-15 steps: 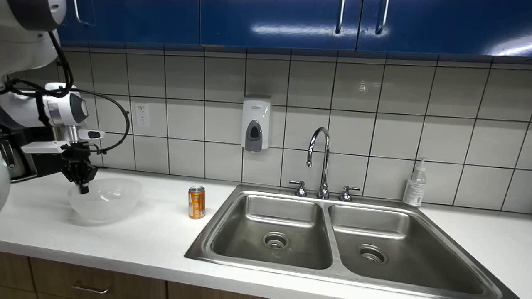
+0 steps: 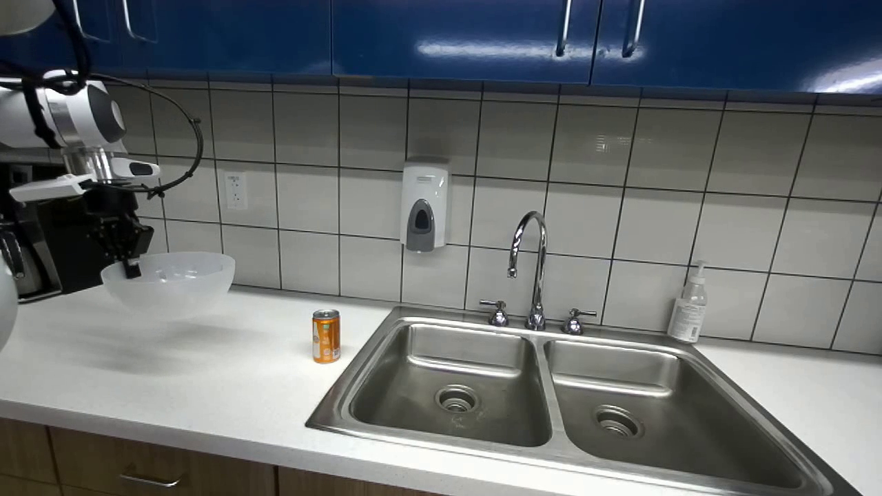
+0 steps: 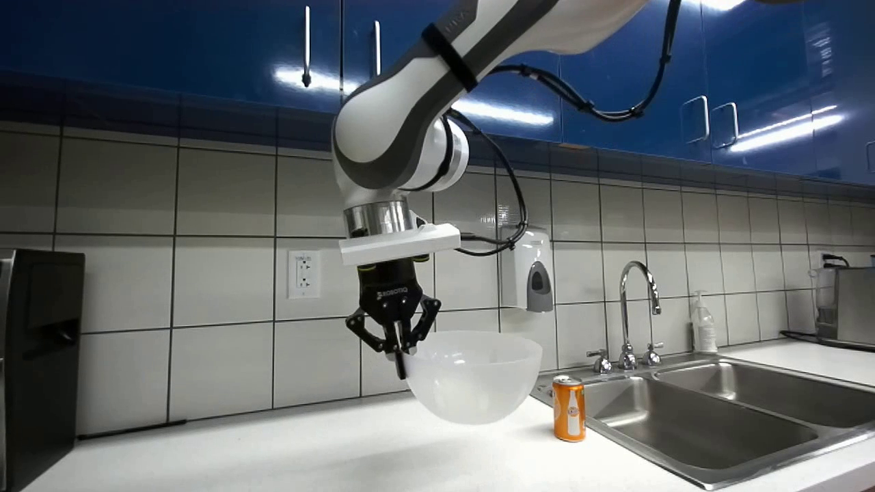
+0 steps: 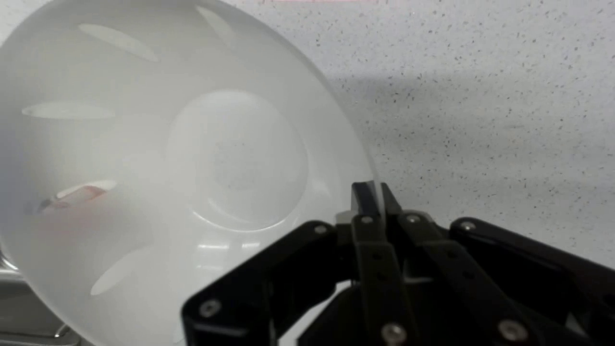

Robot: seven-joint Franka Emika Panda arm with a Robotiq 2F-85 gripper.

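A frosted, translucent bowl (image 3: pixel 476 385) hangs above the white counter, its rim pinched by my gripper (image 3: pixel 401 362), which is shut on it. In the wrist view the fingertips (image 4: pixel 362 196) sit either side of the rim, and the bowl (image 4: pixel 236 164) spreads to the left with its inside facing the camera. Long pale slots show in the bowl's wall, one with something orange-red behind it. From the other side, exterior view 1 has the bowl (image 2: pixel 173 285) clear of the counter with a shadow beneath, and the gripper (image 2: pixel 131 264) at its left rim.
An orange can (image 2: pixel 326 336) stands upright on the counter (image 2: pixel 248 380), between the bowl and the steel double sink (image 2: pixel 364 413). A faucet (image 2: pixel 537 273) and soap bottle (image 2: pixel 688 310) are behind the sink. Blue cabinets (image 2: pixel 463 37) hang overhead; a dark appliance (image 3: pixel 41 361) stands at left.
The bowl stood on the counter a second ago and now hangs above it. My arm and gripper have risen with the bowl's rim held. The can has not moved.
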